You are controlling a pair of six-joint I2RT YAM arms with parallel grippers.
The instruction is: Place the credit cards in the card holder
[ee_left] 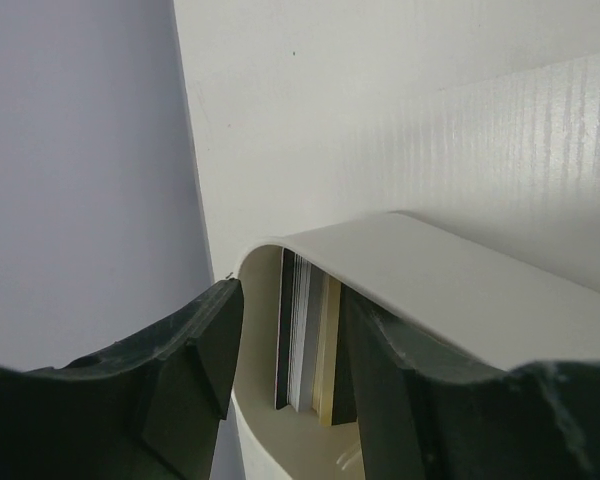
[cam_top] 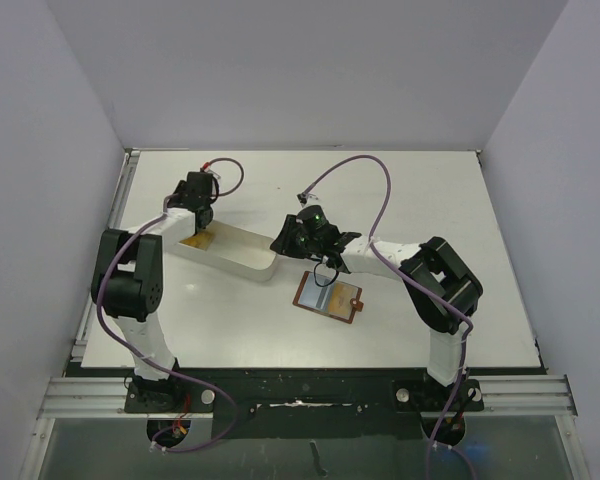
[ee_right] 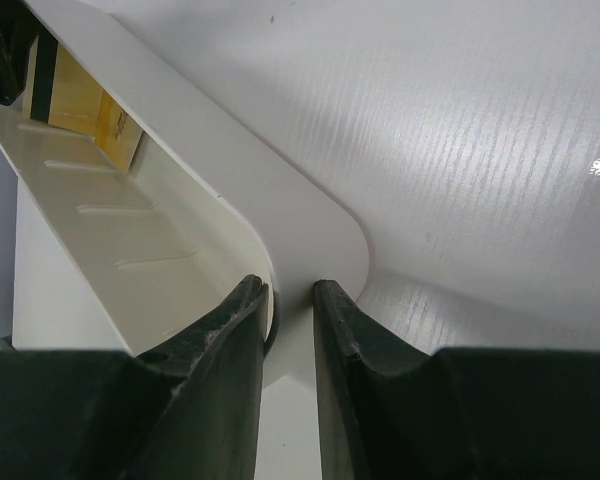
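Note:
The cream card holder (cam_top: 239, 250) (ee_right: 160, 215) lies at the left of the table. Several cards stand upright in its left part: gold ones and, in the left wrist view, dark, grey and yellow edges (ee_left: 306, 335). My left gripper is part open over that end, one finger inside the holder beside the cards; nothing shows held between its fingers. My right gripper is shut on the wall at the holder's right end.
A small board (cam_top: 328, 296) with blue and gold items, perhaps more cards, lies front centre, below my right arm. The back and right of the table are clear.

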